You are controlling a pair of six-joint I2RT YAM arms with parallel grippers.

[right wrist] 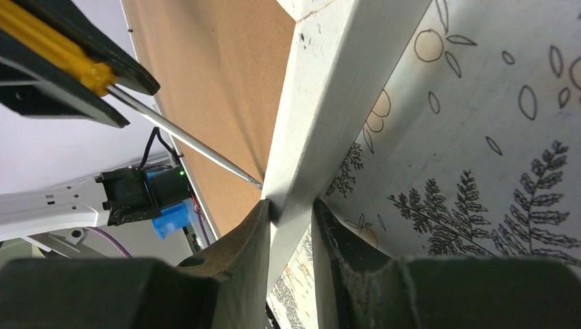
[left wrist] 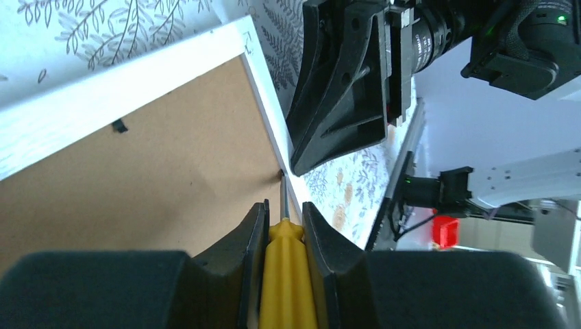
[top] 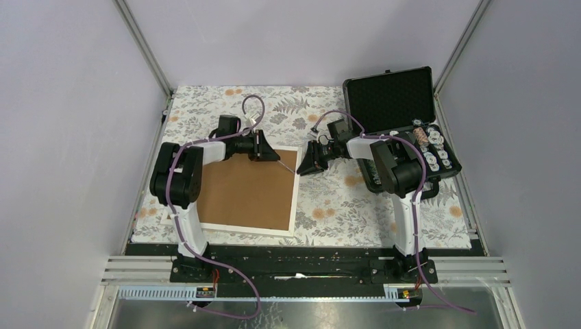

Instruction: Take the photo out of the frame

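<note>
The picture frame [top: 296, 199] lies with its brown backing board [top: 240, 192] facing up, white rails around it. My left gripper is shut on the yellow handle of a screwdriver [left wrist: 286, 274]. Its thin metal shaft [right wrist: 205, 151] reaches down to the seam between board and right-hand rail, beside a small dark tab [left wrist: 281, 175]. My right gripper straddles that white rail [right wrist: 308, 103], one finger on its inner side and one on its outer; whether both press on it cannot be told. No photo is visible.
An open black case [top: 387, 103] with several round items stands at the back right, partly under the right arm. Another dark tab [left wrist: 120, 126] shows at the frame's far rail. Patterned cloth [top: 342, 212] right of the frame is clear.
</note>
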